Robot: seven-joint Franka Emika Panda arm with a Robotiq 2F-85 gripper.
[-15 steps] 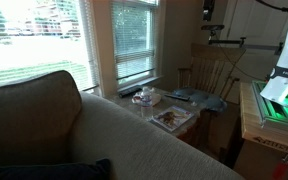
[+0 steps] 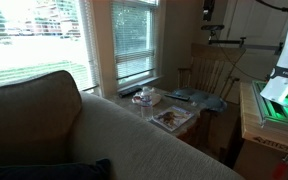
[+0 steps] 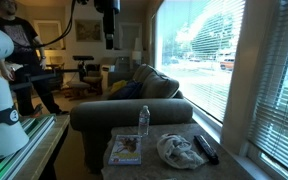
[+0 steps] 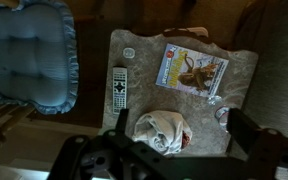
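Note:
My gripper stands open high above a small table (image 4: 144,65), its two dark fingers wide apart with nothing visible between them. On the tabletop lie a crumpled white cloth (image 4: 162,131), a picture-covered case or book (image 4: 191,70) and a remote (image 4: 119,90). A clear bottle (image 4: 222,116) is seen from above near my right finger. In exterior view 2 the bottle (image 3: 144,120) is upright behind the case (image 3: 126,150), and the cloth (image 3: 179,151) lies beside the remote (image 3: 206,149). The gripper (image 3: 109,42) hangs well above them all there.
A brown sofa (image 3: 154,113) borders the table, and windows (image 2: 136,38) line its far side. A chair with a blue cushion (image 4: 26,58) stands nearby. Bare tabletop shows between the things. A small round object (image 4: 129,52), unclear, lies above the remote in the wrist view.

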